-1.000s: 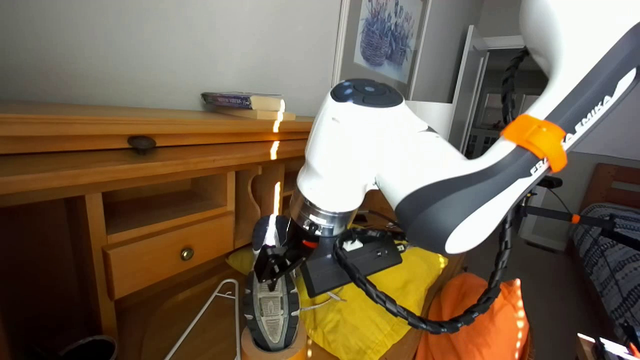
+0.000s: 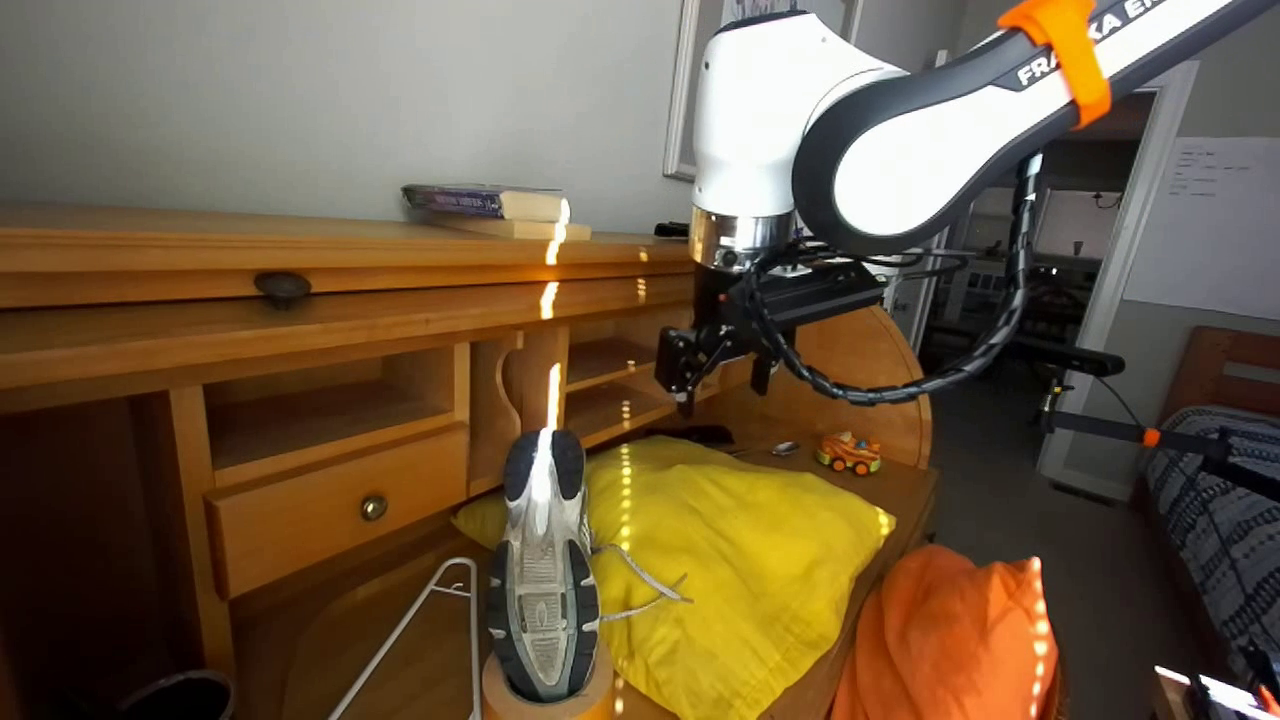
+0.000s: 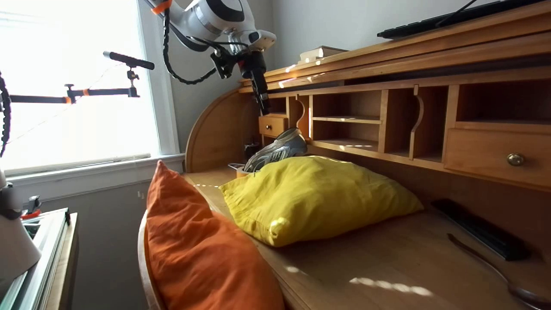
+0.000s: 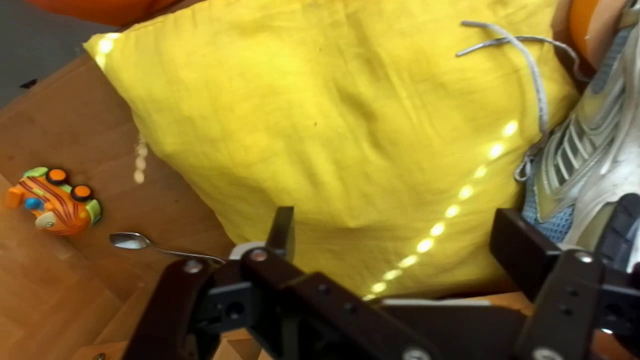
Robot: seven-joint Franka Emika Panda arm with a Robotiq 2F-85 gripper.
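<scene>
A grey and white running shoe (image 2: 542,576) leans sole-outward on a roll of orange tape (image 2: 588,702) at the desk's left part. Its loose lace (image 4: 534,72) trails onto the yellow pillow (image 4: 336,132), which lies beside it on the desk. High over the desk hangs my gripper (image 2: 722,390), clear of shoe and pillow. Seen from the wrist, the gripper stands open above the pillow's edge, its fingers wide apart and nothing between them. One finger (image 4: 522,249) overlaps the shoe in that view.
An orange toy car (image 4: 57,204) and a spoon (image 4: 129,240) lie past the pillow. An orange cushion (image 3: 201,248) sits in front of the desk. A white hanger (image 2: 408,624) is left of the shoe. Cubbyholes (image 3: 346,106) line the desk's back.
The arm has risen and swung back from the shoe, toward the desk's far end. Shoe, tape roll and pillow look unmoved.
</scene>
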